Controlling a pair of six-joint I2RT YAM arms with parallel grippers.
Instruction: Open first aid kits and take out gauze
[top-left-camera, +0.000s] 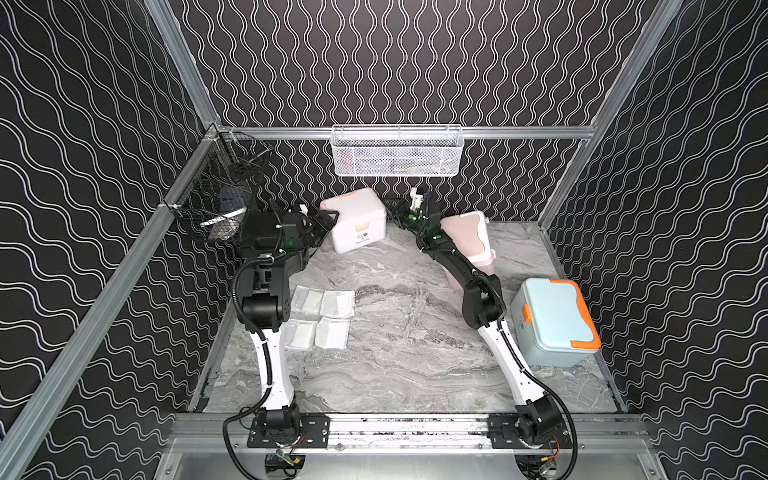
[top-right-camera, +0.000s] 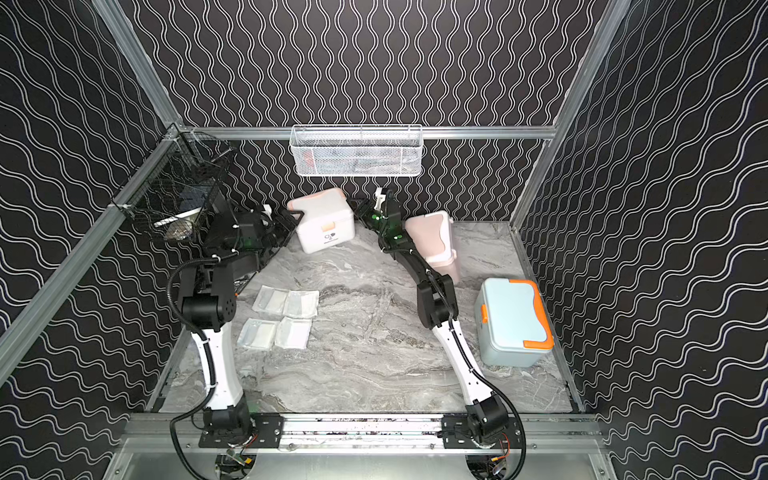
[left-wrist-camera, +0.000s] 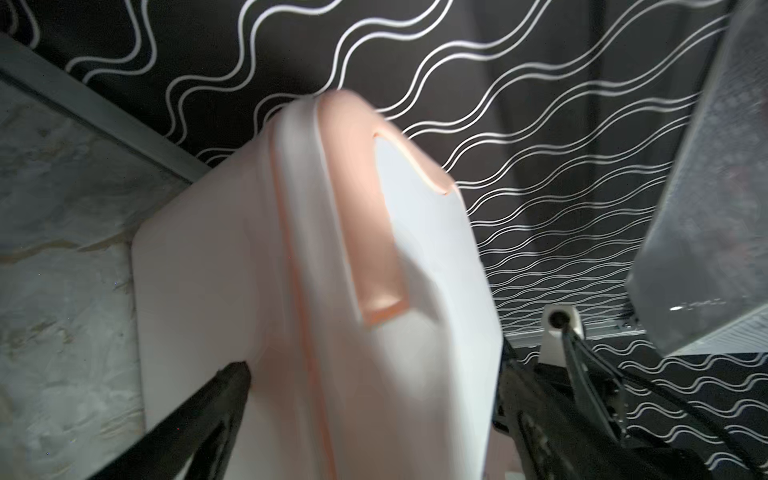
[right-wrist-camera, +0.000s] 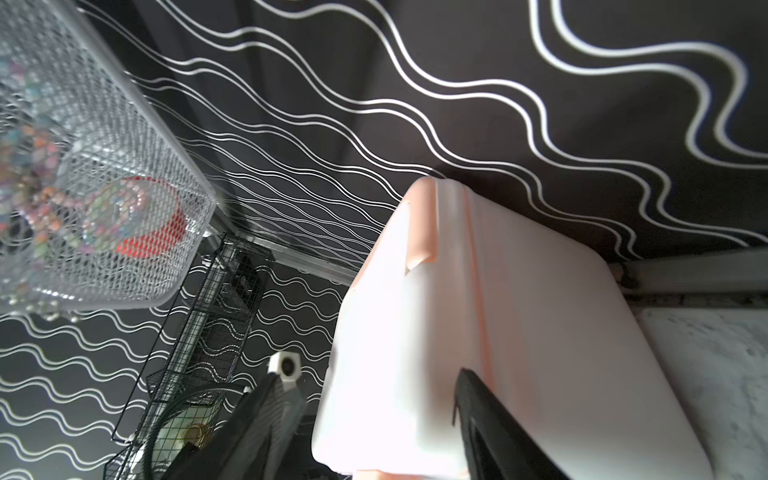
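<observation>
The white and peach first aid kit (top-left-camera: 360, 233), lid down, stands turned at the back between my grippers. My left gripper is open at the kit's left side, its two fingers spread across one corner. On the opposite side my right gripper is also open, its fingers apart in front of the kit's corner. Whether either one touches the kit I cannot tell. A pink kit (top-right-camera: 429, 236) stands partly behind my right arm. At the right is a light blue kit with orange trim (top-left-camera: 558, 310), lid down. Several white gauze packets (top-left-camera: 333, 333) lie at left centre.
A white mesh basket (top-left-camera: 397, 160) hangs on the back wall above the white kit. At the left wall hangs a black wire basket (top-left-camera: 212, 200). The table's middle and front (top-left-camera: 408, 352) are clear.
</observation>
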